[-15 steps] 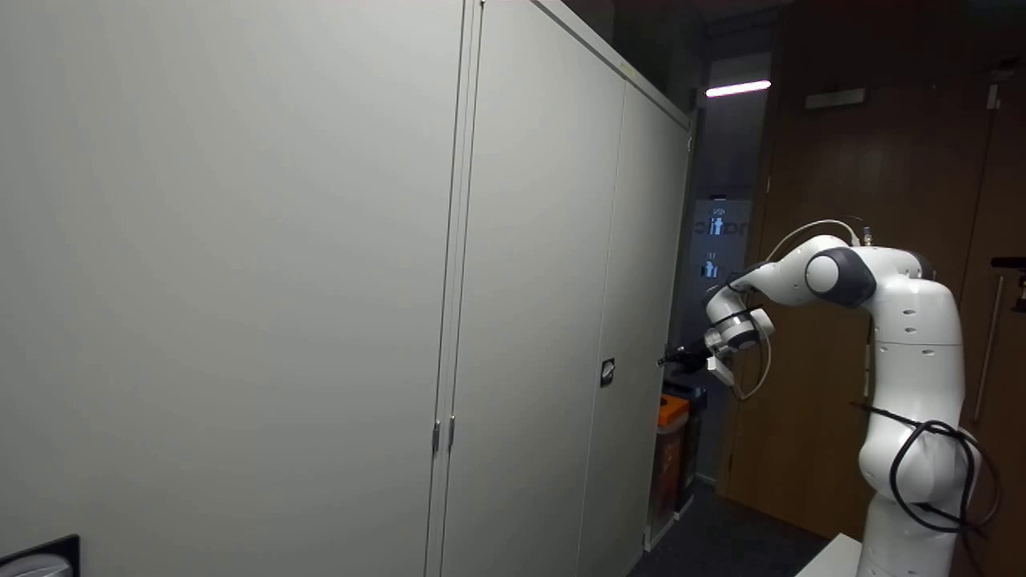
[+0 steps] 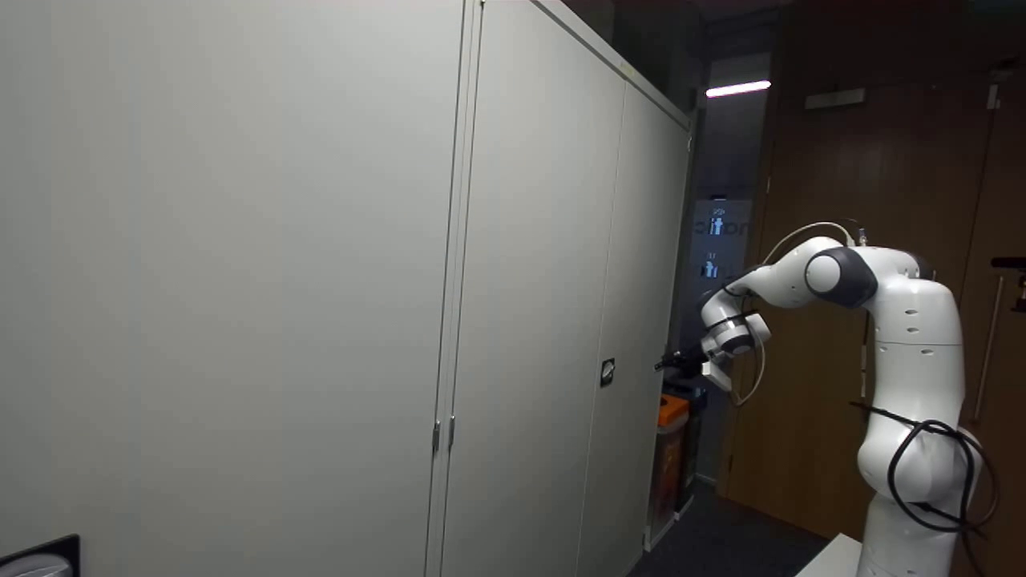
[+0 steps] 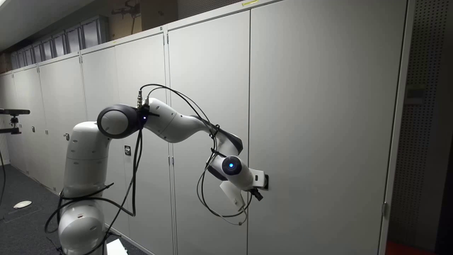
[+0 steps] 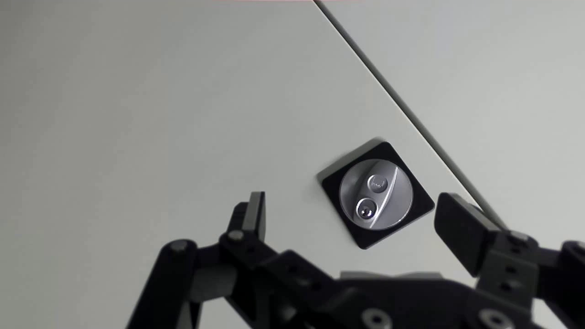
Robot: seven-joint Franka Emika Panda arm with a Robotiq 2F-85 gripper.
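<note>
A round silver turn-latch point(image 4: 397, 200) with a keyhole and a button sits in a black square plate point(image 4: 368, 236) on a pale grey cabinet door point(image 4: 219, 109). The wrist view places it between the fingers of my open gripper, right of the middle and ahead of the tips. Nothing is held. From the side, the same latch point(image 2: 607, 372) stands apart from my gripper point(image 2: 658, 365), with a gap between. In exterior view 2 the wrist hides most of its plate point(image 3: 266, 182).
The gap between doors point(image 4: 406, 109) runs diagonally past the latch. Bins, one with an orange lid point(image 2: 671, 410), stand by the cabinet's end. Cables point(image 3: 204, 195) hang in loops from the arm. A wooden door point(image 2: 798, 385) is behind the robot.
My gripper and wrist have moved slightly towards the cabinet, left in exterior view 1. The latch and the cabinet doors look unchanged.
</note>
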